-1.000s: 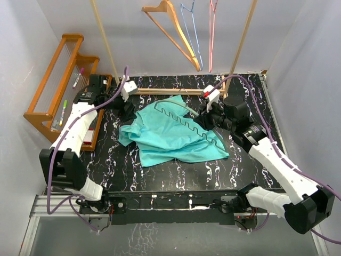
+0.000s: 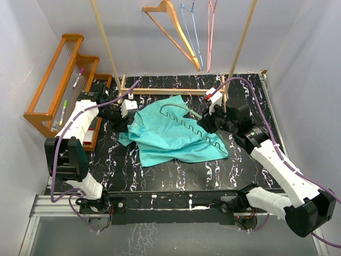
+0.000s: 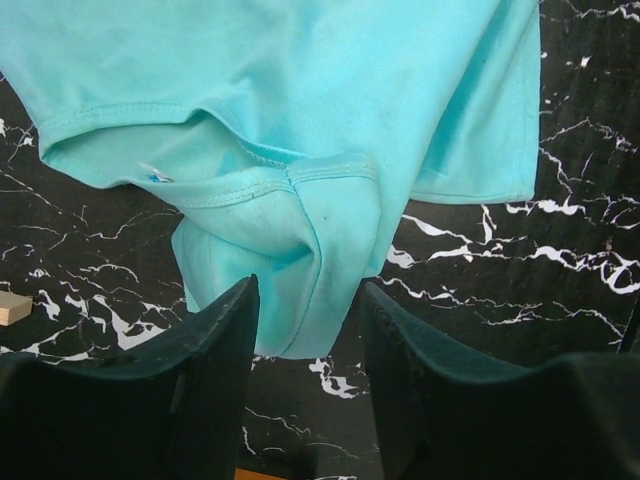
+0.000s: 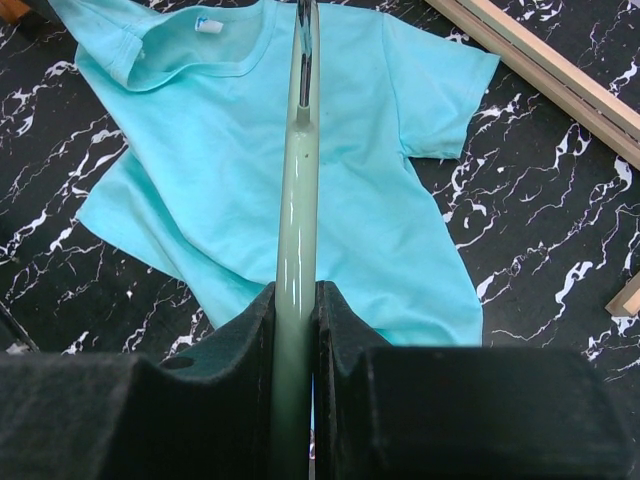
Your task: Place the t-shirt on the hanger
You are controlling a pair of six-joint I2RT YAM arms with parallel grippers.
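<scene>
A turquoise t-shirt (image 2: 176, 138) lies rumpled on the black marble-patterned table, its collar at the left. My left gripper (image 2: 121, 125) is beside that collar end, fingers part open; in the left wrist view (image 3: 305, 300) a folded edge of fabric sits ahead of the fingers. My right gripper (image 2: 209, 124) is shut on a pale green hanger (image 4: 298, 220), held above the shirt with its long body stretching out over it.
Wooden, blue and pink hangers (image 2: 176, 34) hang at the back between upright posts. A wooden bar (image 2: 165, 92) runs behind the shirt. A wooden rack (image 2: 64, 80) stands at the left.
My left gripper has moved down toward the shirt's left end over the last second. The right gripper with the green hanger has shifted only slightly.
</scene>
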